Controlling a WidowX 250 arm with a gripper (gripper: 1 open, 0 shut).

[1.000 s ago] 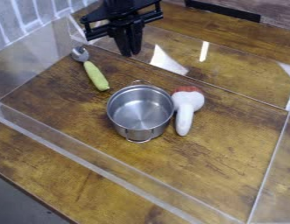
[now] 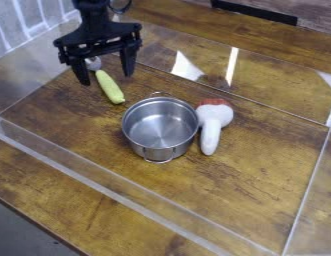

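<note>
My gripper point(image 2: 98, 72) hangs open at the upper left, its dark fingers on either side of a pale green oblong item point(image 2: 109, 88) that lies on the wooden table, with a small silver piece at its upper end, partly hidden by the gripper. Whether the fingers touch it I cannot tell. A steel pot point(image 2: 160, 127) sits in the middle. Just right of it lies a white object point(image 2: 211, 135) with a red patch at its top.
Clear panels border the wooden table point(image 2: 255, 190) on several sides. Bare wood is free in front of the pot and to its right.
The gripper has come down and to the left, from above the middle back to over the green item. The objects on the table look unmoved.
</note>
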